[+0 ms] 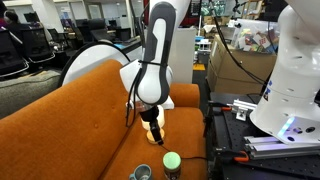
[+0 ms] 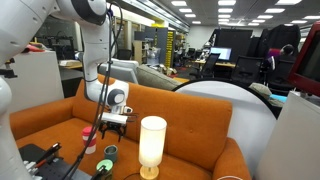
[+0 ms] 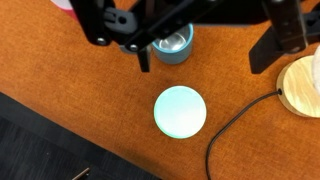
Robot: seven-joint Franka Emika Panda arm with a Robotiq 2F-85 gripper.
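My gripper is open and points down over the couch, with its two dark fingers spread wide and nothing held between them. In the wrist view, a grey-blue metal cup (image 3: 175, 47) appears near the left finger, partly covered by it. A mint-green round lid or container top (image 3: 180, 112) lies in clear view below the fingers. At the right edge sits the round wooden base (image 3: 300, 88) of a lamp. In exterior view 1 the gripper (image 1: 143, 124) hangs in front of the lamp, hiding much of its white shade (image 1: 153, 118).
A dark cord (image 3: 228, 124) runs from the lamp base across the seat. The tall white lamp (image 2: 152, 142) stands on the orange couch (image 2: 190, 110), near the cup and green-topped container. A red-and-white cup (image 2: 89, 138) is at the left. The couch's backrest rises behind the arm.
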